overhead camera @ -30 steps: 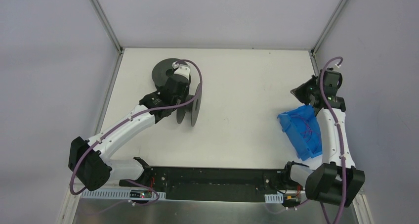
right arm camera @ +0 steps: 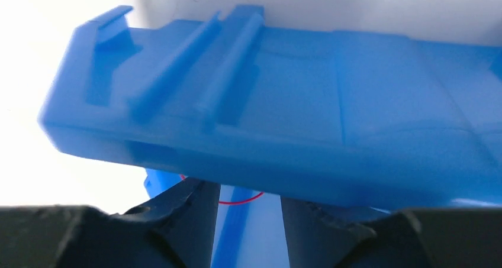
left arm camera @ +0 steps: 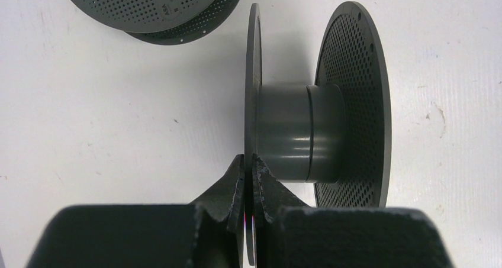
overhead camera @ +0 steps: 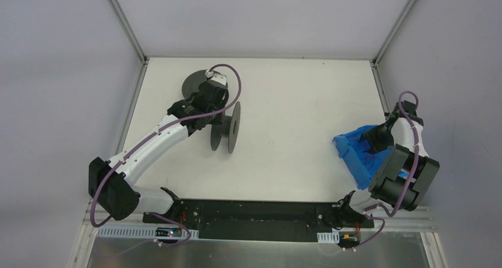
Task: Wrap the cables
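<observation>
In the left wrist view a dark grey spool (left arm camera: 284,132) lies on its side, with its near flange (left arm camera: 253,73) running between my left fingers. My left gripper is shut on that thin flange. From above, the same spool (overhead camera: 234,126) shows partly behind the left arm. At the right, my right gripper (overhead camera: 368,147) reaches down into the blue bin (overhead camera: 354,161). Its fingers (right arm camera: 204,215) stand apart in the right wrist view. A thin red cable (right arm camera: 240,202) curves across the gap beyond them, inside the bin; no grip on it shows.
Another dark spool (overhead camera: 193,84) lies flat behind the left gripper. The bin's wall (right arm camera: 296,102) fills much of the right wrist view. A side wall (overhead camera: 462,126) stands close to the right arm. The middle of the white table (overhead camera: 290,120) is clear.
My right gripper has come down and forward into the blue bin from above its back edge. My left arm and the spool have shifted only slightly.
</observation>
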